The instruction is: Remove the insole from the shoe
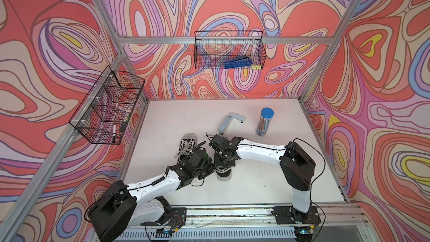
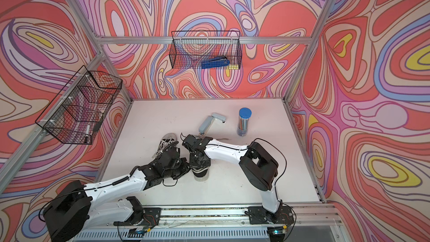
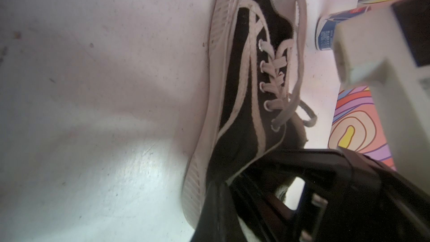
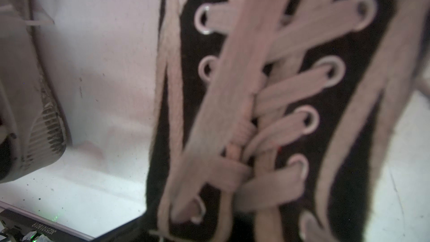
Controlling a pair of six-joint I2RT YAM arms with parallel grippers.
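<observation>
A black sneaker with pale laces (image 3: 255,107) stands on the table, largely hidden beneath both hands in the top views; its end nearest the front edge (image 1: 224,173) shows. From the left, my left gripper reaches the shoe's side near its opening, its dark fingers together with nothing visible between them. My right gripper (image 1: 222,157) is over the shoe, its fingertips out of sight. Laces and eyelets (image 4: 250,107) fill the right wrist view. No insole can be made out, as the shoe's inside is covered.
The second sneaker (image 1: 187,143) lies to the left, close to the left arm. Behind the hands are a grey stapler-like object (image 1: 230,122) and a blue-lidded jar (image 1: 265,122). Free table lies at the right front and far left.
</observation>
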